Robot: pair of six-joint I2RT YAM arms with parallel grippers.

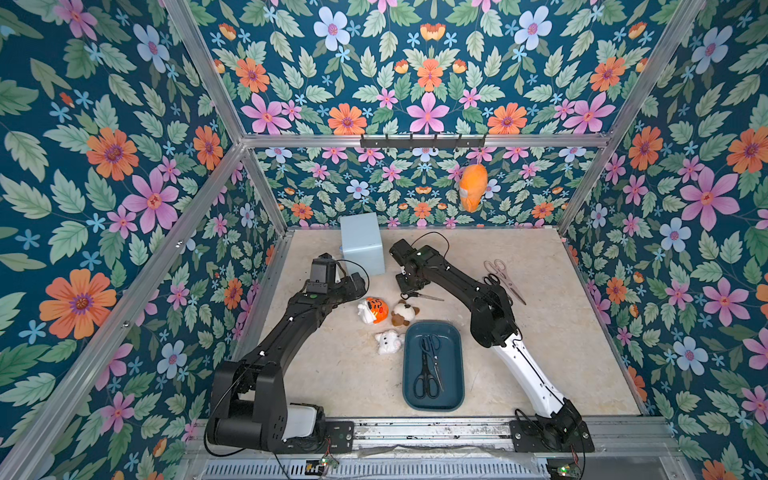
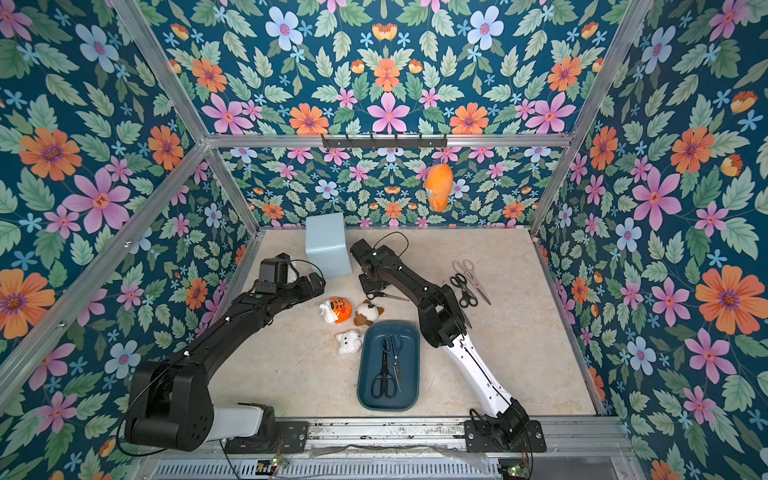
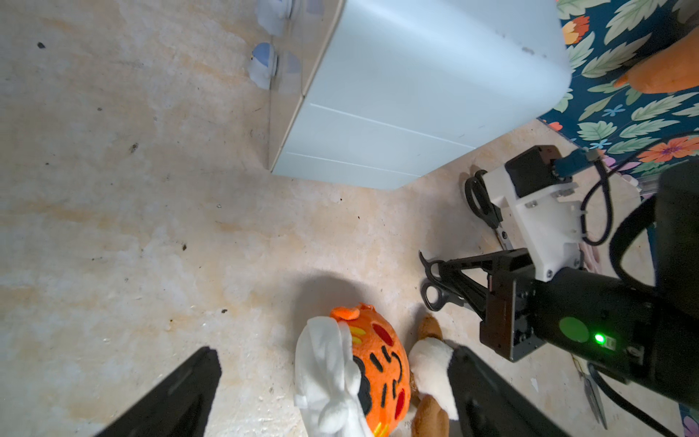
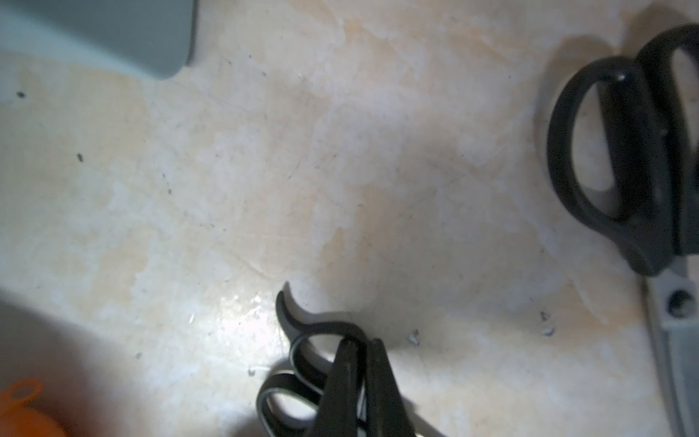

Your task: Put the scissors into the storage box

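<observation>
Small black scissors [image 4: 280,408] lie on the table near the centre, my right gripper down over their handle, its fingertips together; whether a thin part is between them is unclear. Larger black scissors [image 4: 640,174] and pink scissors [image 1: 512,284] lie to the right. The teal tray [image 1: 457,360], probably the storage box, stands at the front with two pairs of scissors inside. My left gripper hangs over the plush toys by the pale blue box, its fingers apart.
An orange pumpkin plush [image 3: 382,378], a brown-white plush [image 1: 404,312] and a white plush [image 1: 389,342] lie between arms and tray. The pale blue box [image 1: 361,244] stands at the back left. An orange object [image 1: 472,188] hangs at the back wall. The table's front right is clear.
</observation>
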